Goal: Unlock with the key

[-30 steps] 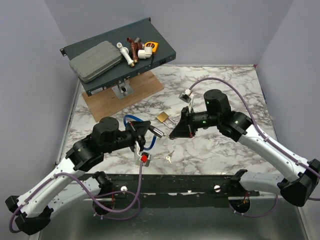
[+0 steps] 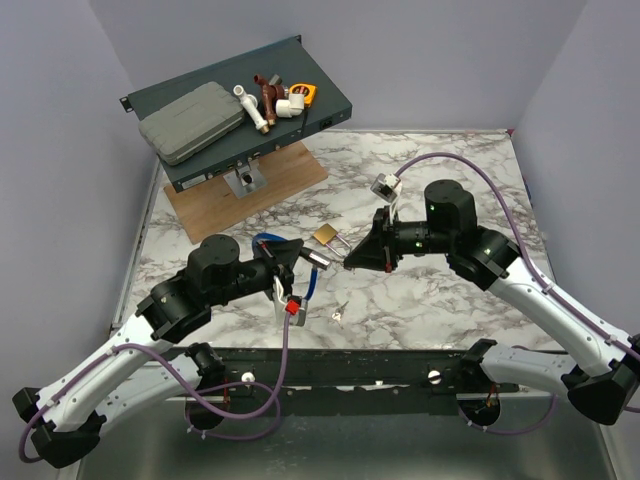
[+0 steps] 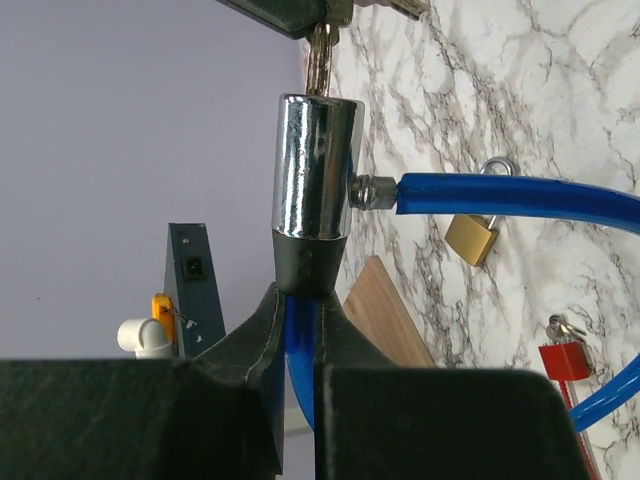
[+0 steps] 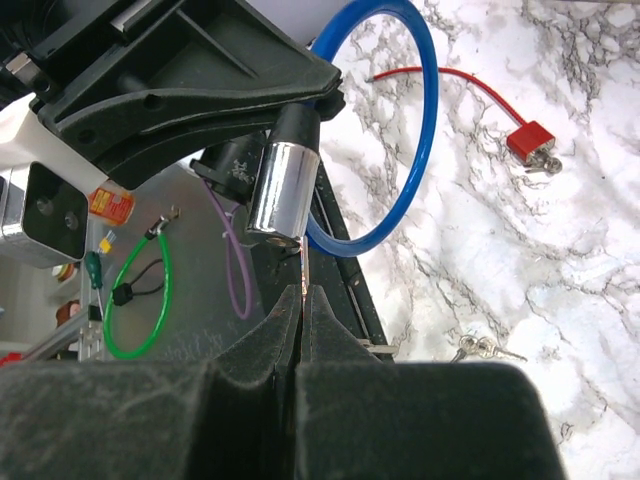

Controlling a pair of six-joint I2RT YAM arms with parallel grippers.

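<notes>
My left gripper is shut on the black sleeve of a blue cable lock, below its shiny metal cylinder. The blue cable loops out from that cylinder. Opposite it, my right gripper is shut on a thin silver key, whose blade stands at the cylinder's free end. In the left wrist view a length of the key shows between cylinder and right fingertips. How far it sits in the keyhole cannot be told. From above, the two grippers face each other over the table's middle.
On the marble table lie a brass padlock, loose keys and a red lock with a red cable. A dark raised shelf bearing a grey case stands at the back left. Free tabletop lies at the back right.
Over the last second the right gripper has shifted a little to the right, and the lock's cylinder has shifted slightly with the left gripper.
</notes>
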